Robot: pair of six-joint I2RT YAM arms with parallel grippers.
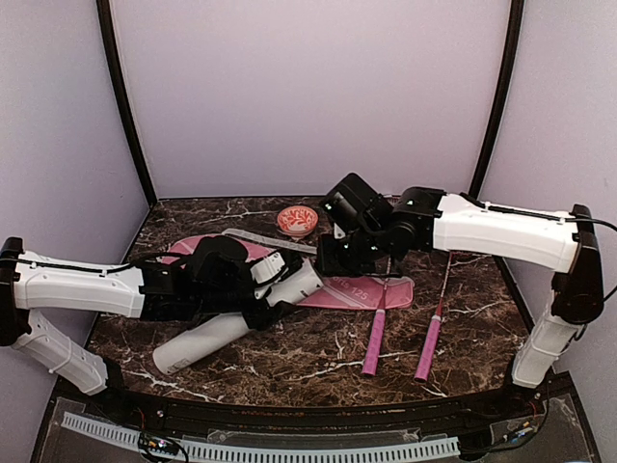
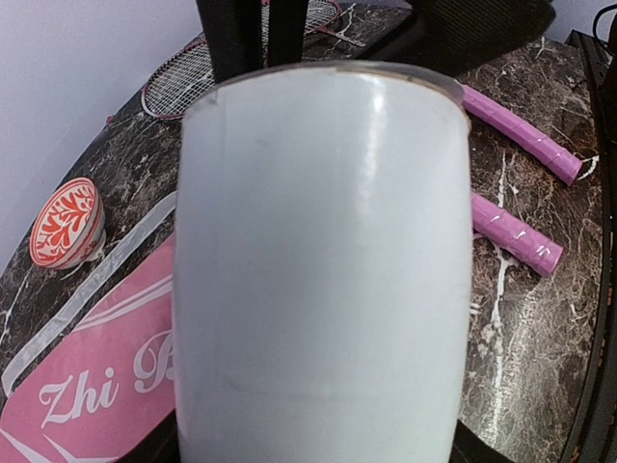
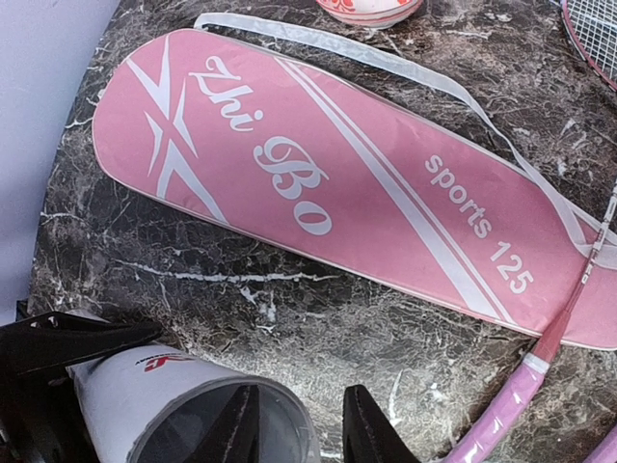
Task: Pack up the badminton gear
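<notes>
My left gripper [image 1: 268,291] is shut on a long white tube [image 1: 207,342], which slants up to the right. The tube's wall fills the middle of the left wrist view. In the right wrist view the tube's round open mouth [image 3: 217,424] faces my right gripper. That gripper stands part open, one fingertip overlapping the mouth and the other outside its rim; contact cannot be told. A pink racket bag [image 3: 337,183] marked "Zhi Bo" lies flat behind the tube. Two rackets with pink handles [image 1: 374,342] [image 1: 428,349] lie at the right.
A red and white bowl [image 1: 297,221] stands behind the bag. A pale strap [image 3: 386,56] runs loosely along the bag's far edge. Bare dark marble tabletop [image 1: 308,362] shows at the front middle.
</notes>
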